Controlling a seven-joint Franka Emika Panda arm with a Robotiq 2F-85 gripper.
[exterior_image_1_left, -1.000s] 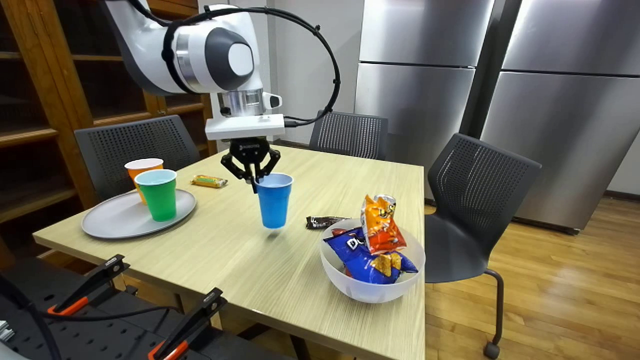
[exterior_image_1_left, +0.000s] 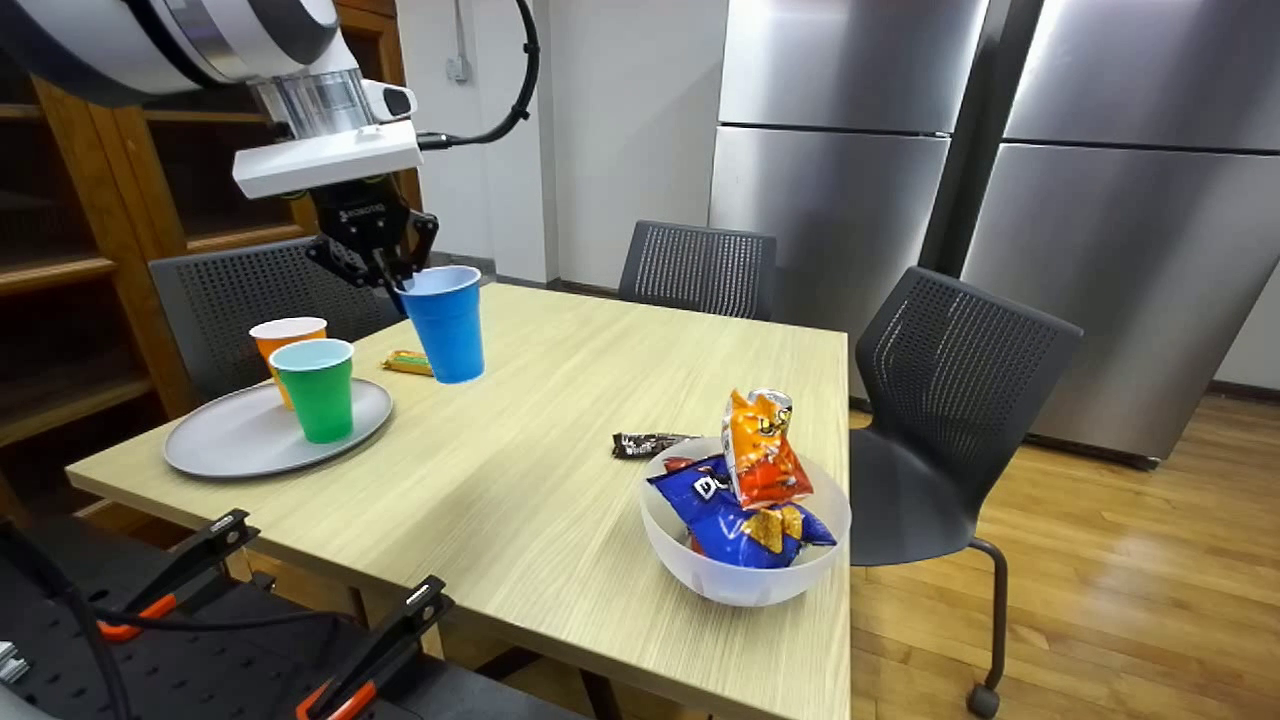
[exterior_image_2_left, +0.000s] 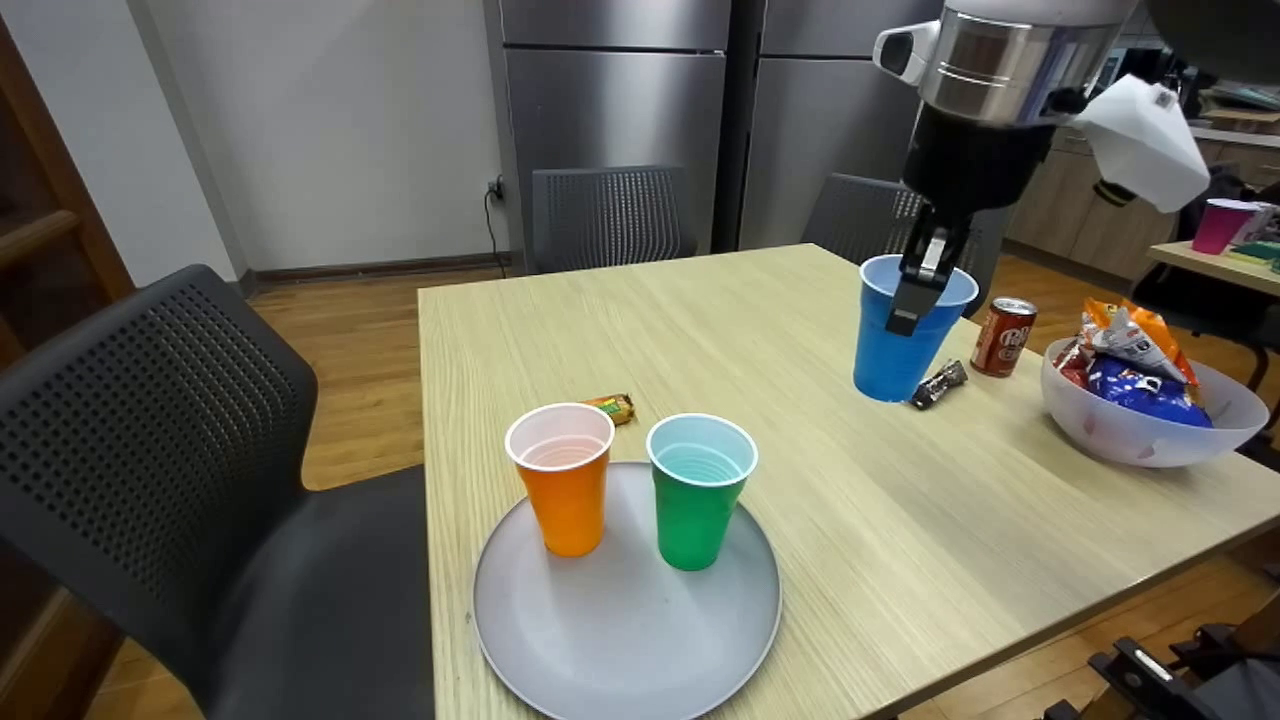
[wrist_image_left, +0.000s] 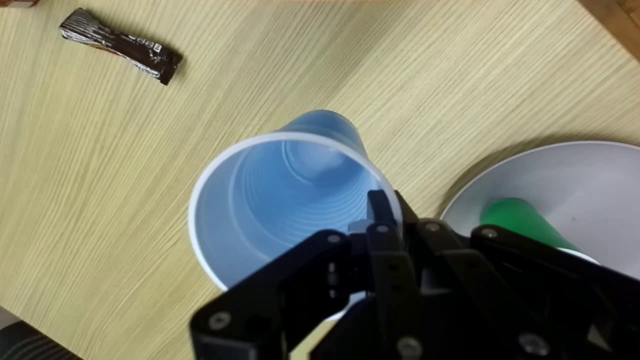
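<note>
A blue cup (exterior_image_1_left: 449, 330) hangs tilted above the table, its left rim pinched by my gripper (exterior_image_1_left: 392, 270). Seen from the wrist, one dark fingertip (wrist_image_left: 379, 207) is inside the cup and the other outside, with the thin wall of the blue cup (wrist_image_left: 288, 198) between them. The cup is empty. An orange cup (exterior_image_2_left: 569, 480) and a green cup (exterior_image_2_left: 696, 494) stand upright on the grey plate (exterior_image_2_left: 624, 672). In the second exterior view, the blue cup (exterior_image_2_left: 890, 342) appears well to the right of the plate.
A yellow-wrapped bar (exterior_image_1_left: 408, 361) lies behind the plate. Toward the right are a dark-wrapped bar (exterior_image_1_left: 654, 444), a soda can (exterior_image_2_left: 1004, 337) and a white bowl (exterior_image_1_left: 744, 586) of snack bags. Chairs stand around the table, whose middle is clear.
The arm has carried the blue cup up and to the left in the first exterior view, nearer the plate. The cup has become tilted. The other objects have stayed put.
</note>
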